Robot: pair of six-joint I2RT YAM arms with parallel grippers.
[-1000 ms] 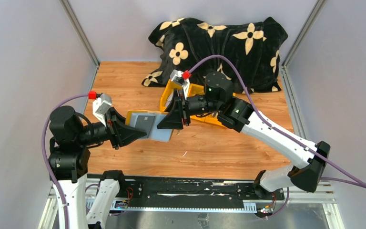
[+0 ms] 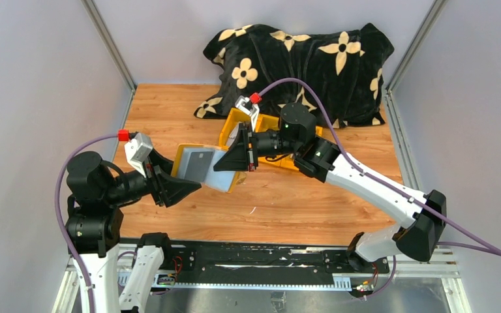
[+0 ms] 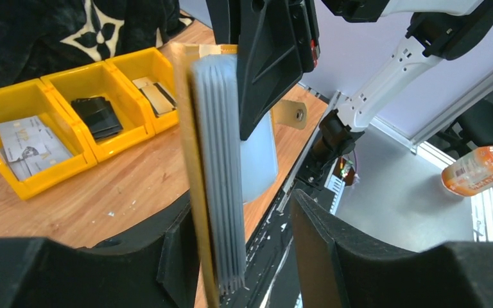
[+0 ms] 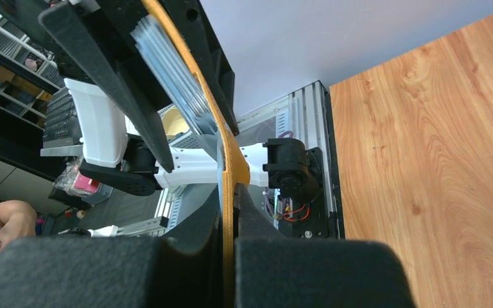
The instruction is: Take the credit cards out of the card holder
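The card holder (image 2: 194, 167) hangs above the table between both arms, with a yellow cover, clear sleeves and a dark grey card (image 2: 199, 164) showing in one sleeve. My right gripper (image 2: 219, 167) is shut on the holder's yellow edge, seen in the right wrist view as a thin band (image 4: 228, 212) between its fingers. Around the holder's other end my left gripper (image 2: 181, 184) stands open. In the left wrist view the stacked sleeves (image 3: 218, 160) run edge-on between its fingers, closer to the left one (image 3: 178, 250). Whether that finger touches the cover I cannot tell.
Behind the arms stands a yellow three-part bin (image 3: 90, 160); whitish cards (image 3: 32, 146), dark cards (image 3: 96, 117) and another dark card with a beige item lie in its compartments. A black flowered cushion (image 2: 300, 65) fills the back. The table's front (image 2: 287, 208) is clear.
My right gripper has shifted slightly left. The holder has tilted a little with it. My left gripper has stayed nearly in place, its fingers around the holder.
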